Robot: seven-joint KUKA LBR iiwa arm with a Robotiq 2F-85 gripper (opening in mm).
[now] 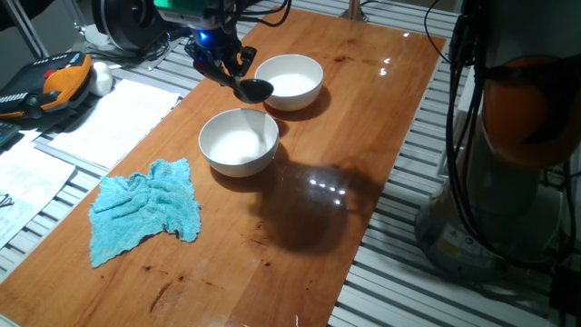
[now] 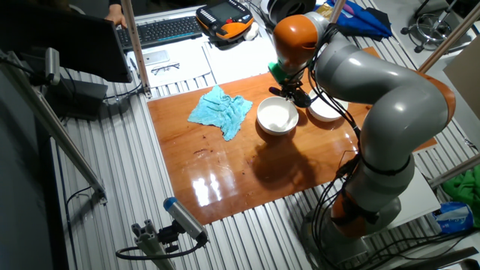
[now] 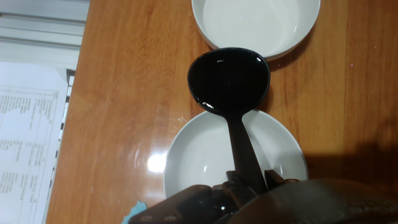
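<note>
My gripper (image 1: 227, 71) is shut on the handle of a black ladle (image 3: 229, 81), holding it above the table. In the wrist view the fingers (image 3: 214, 202) close around the handle at the bottom. The ladle's glossy dark scoop faces up, over the gap between two white bowls; whether it holds any liquid, I cannot tell. One white bowl (image 1: 239, 145) stands nearer the cloth, looking empty. Behind it is the second white bowl (image 1: 289, 82), whose pale inside shows no clear contents. The ladle overlaps both bowls in the wrist view.
A crumpled turquoise cloth (image 1: 145, 207) lies left of the nearer bowl. Papers (image 1: 118, 127) and an orange-black teach pendant (image 1: 47, 86) rest beyond the wooden table's (image 1: 300, 282) left edge. The near part of the tabletop is clear. My arm's shadow falls right of the bowls.
</note>
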